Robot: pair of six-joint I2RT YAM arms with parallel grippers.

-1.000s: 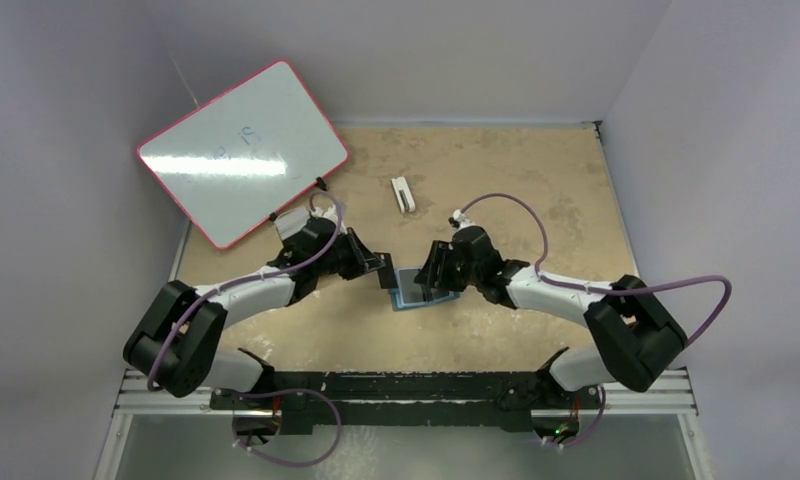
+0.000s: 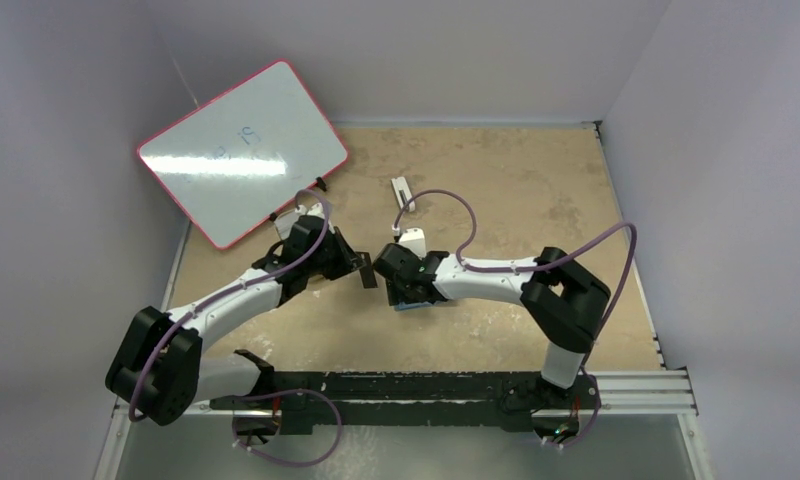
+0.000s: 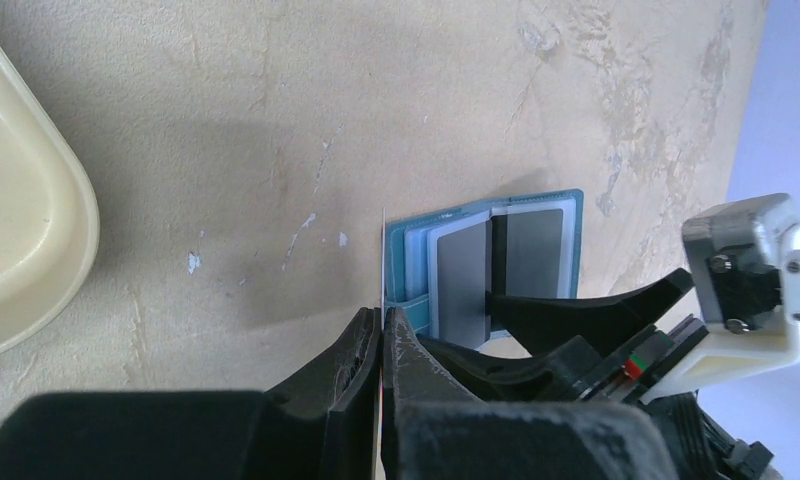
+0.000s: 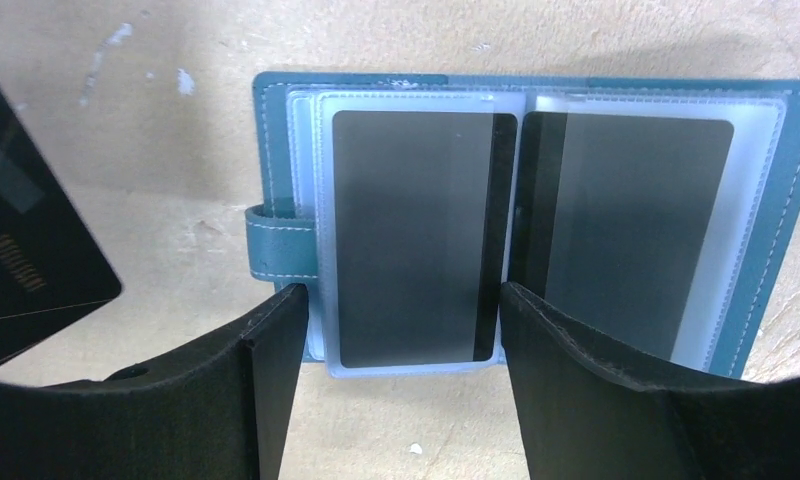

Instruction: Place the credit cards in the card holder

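Observation:
A thin black card (image 2: 368, 272) stands out from my left gripper (image 2: 358, 263), which is shut on it. In the left wrist view the card (image 3: 383, 265) shows edge-on as a narrow line between the fingertips. To its right lies the blue card holder (image 3: 571, 255), spread open on the table with dark panels under clear pockets. Open above the holder, my right gripper has its fingers (image 4: 276, 345) apart at the near part of the left pocket. The black card (image 4: 36, 250) appears left of the holder, apart from it.
A red-edged whiteboard (image 2: 246, 150) occupies the back left. A small white object (image 2: 403, 194) lies behind the arms. A cream tray (image 3: 71, 230) is left of my left gripper. The table's right side is clear.
My right gripper has moved left over the holder, covering much of it from above. The left gripper has shifted slightly left with the card, away from the holder's edge.

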